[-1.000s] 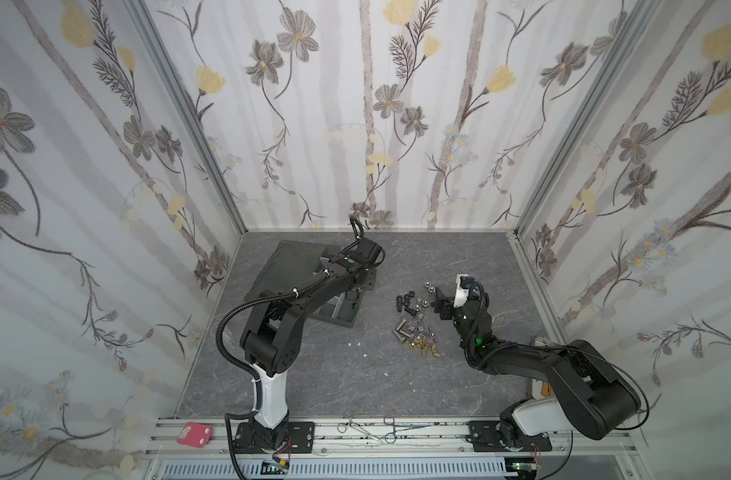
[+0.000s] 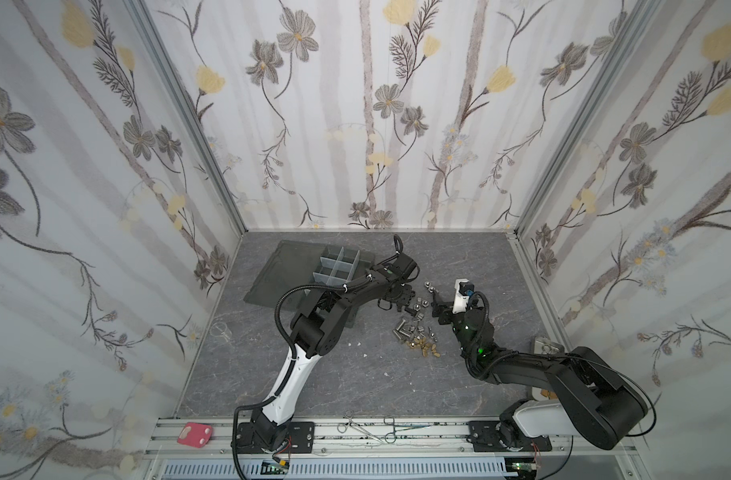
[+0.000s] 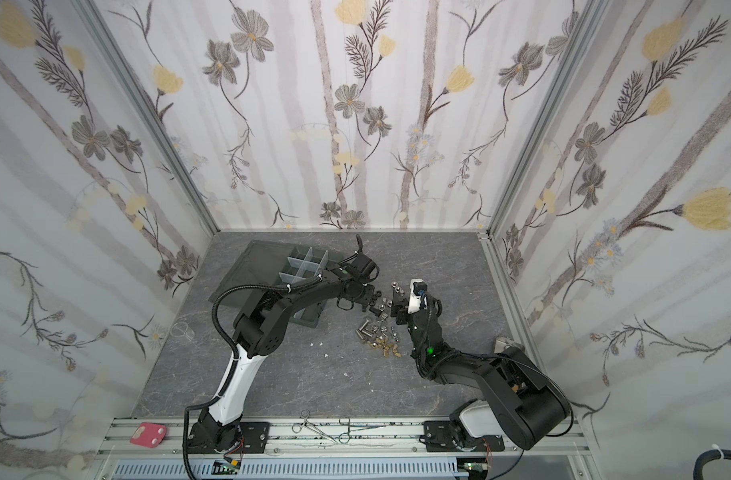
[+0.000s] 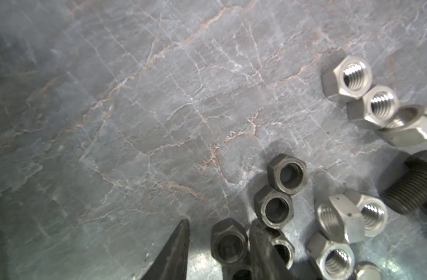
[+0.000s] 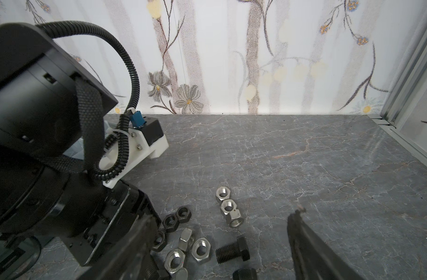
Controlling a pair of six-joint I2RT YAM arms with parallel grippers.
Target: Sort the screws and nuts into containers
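In the left wrist view my left gripper is open over a cluster of dark nuts. One dark nut (image 4: pixel 229 247) shows in the gap between its fingers, nearer the right finger (image 4: pixel 265 254); whether they touch is unclear. Two more dark nuts (image 4: pixel 287 173) lie just beyond that finger. Silver nuts (image 4: pixel 346 79) and a black screw (image 4: pixel 412 186) lie to the right. My right gripper stands open at the right of the pile, with loose hardware visible beyond and between its fingers. The divided container (image 2: pixel 331 279) is at the left, partly covered by my left arm.
Silver screws (image 2: pixel 401 329) and brass pieces (image 2: pixel 424 346) lie at the near side of the pile. My left arm (image 5: pixel 45 140) rises close beside the right gripper. Table room (image 5: pixel 316 163) is free at the back right.
My left gripper has swung right, from above the container to the dark nuts, partly uncovering the compartments. The right arm has shifted only slightly.
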